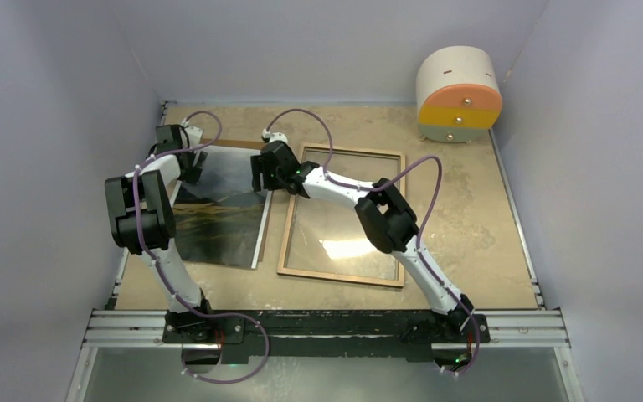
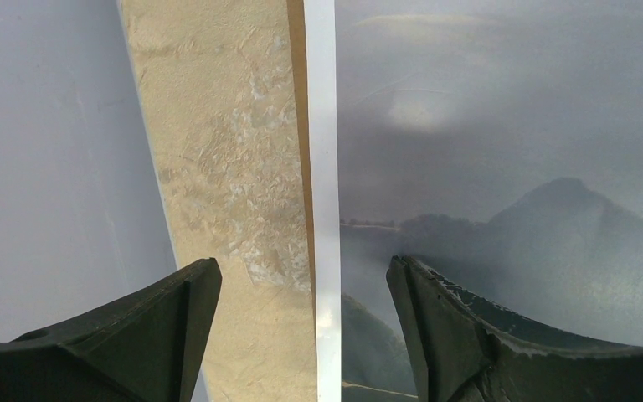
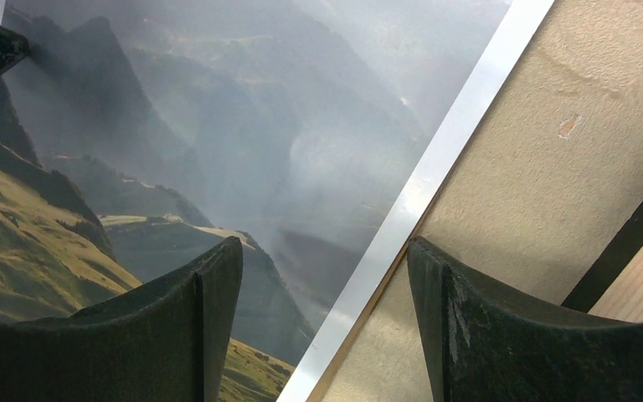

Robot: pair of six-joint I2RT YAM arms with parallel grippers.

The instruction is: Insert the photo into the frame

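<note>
The mountain-landscape photo (image 1: 218, 230) lies flat, its white border showing, on a slightly larger brown board (image 1: 239, 144) at the left of the table. To its right is the wooden frame (image 1: 343, 278) with a clear pane inside. My left gripper is open at the photo's left border (image 2: 326, 209), one finger over the table and the other over the picture. At the right border (image 3: 435, 159), my right gripper also stands open, its fingers on either side of that edge. Contact with the photo cannot be told.
A small rounded drawer cabinet (image 1: 459, 94) stands at the back right. Grey walls enclose the table, the left one (image 2: 42, 167) close to my left gripper. Bare table (image 1: 469, 218) lies right of the frame.
</note>
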